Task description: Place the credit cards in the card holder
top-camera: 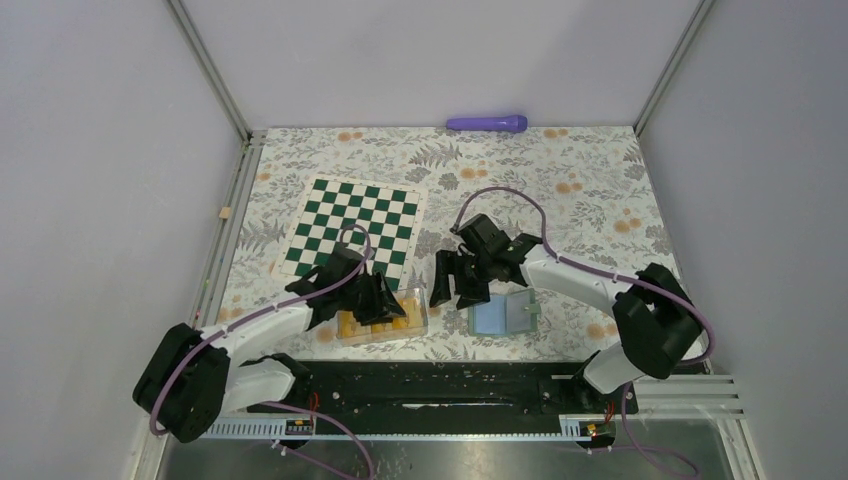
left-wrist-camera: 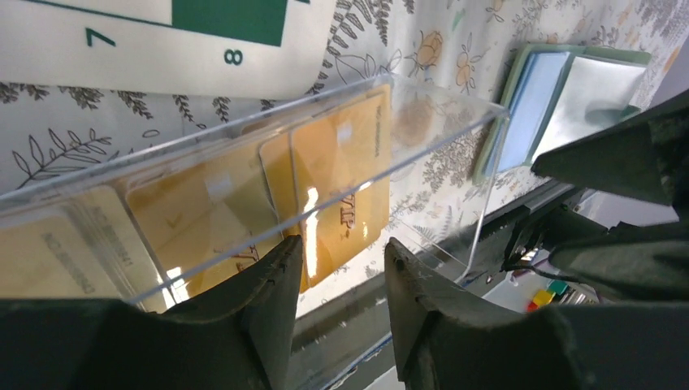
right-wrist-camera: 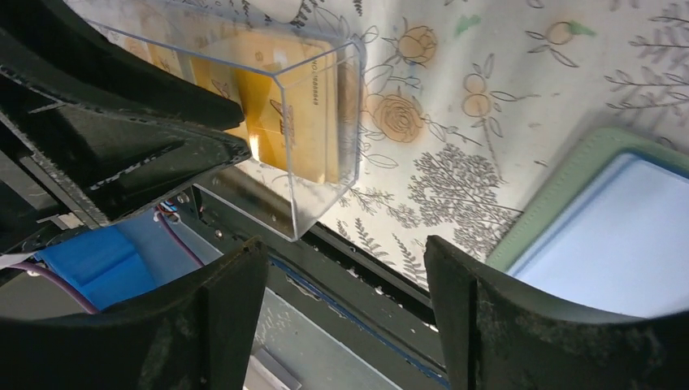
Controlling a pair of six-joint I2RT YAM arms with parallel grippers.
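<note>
Orange cards lie in several stacks inside a long clear box on the near left of the mat. My left gripper is at the box, its fingertips over the cards; whether they close on anything is unclear. My right gripper stands open just right of the box, nothing seen between its fingers. A green-edged holder with pale blue and white panels lies near the front edge, right of the box.
A checkered board lies behind the box. A purple microphone sits at the back edge. The mat's back right is clear. A dark rail runs along the front edge.
</note>
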